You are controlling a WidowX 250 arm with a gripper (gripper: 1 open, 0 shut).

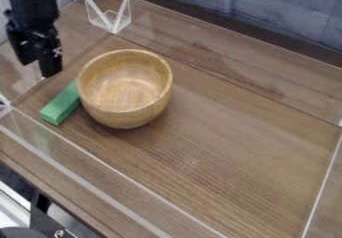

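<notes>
My gripper (42, 57) is at the upper left, dark-tipped and open, above the wooden table (247, 152). To its lower right a green block (62, 104) lies flat beside a large tan bowl (126, 88), which looks empty.
A clear V-shaped plastic piece (108, 14) stands near the back left. The right and front of the table are clear. A dark blue strip (261, 2) runs along the back edge.
</notes>
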